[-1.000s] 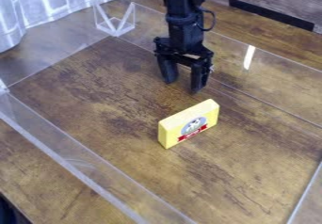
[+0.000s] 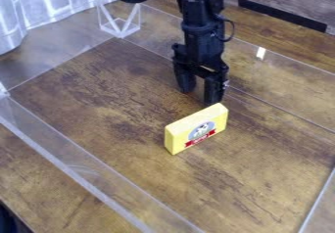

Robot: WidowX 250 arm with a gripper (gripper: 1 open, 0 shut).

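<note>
A yellow box [image 2: 197, 127] with a round picture and red print lies on the wooden tray floor, right of centre in the lower half. Behind it, above and slightly right, the black arm hangs from the top with my gripper [image 2: 197, 88] low over the floor, apart from the box. Its dark fingers are open, with nothing visible between them.
Clear plastic walls [image 2: 81, 174] edge the wooden work area. A clear plastic stand [image 2: 118, 20] is at the back left, and a white curtain hangs at the left. The floor left and right of the box is clear.
My gripper has shifted slightly right and down, nearer the box, and looks turned. The box has not moved.
</note>
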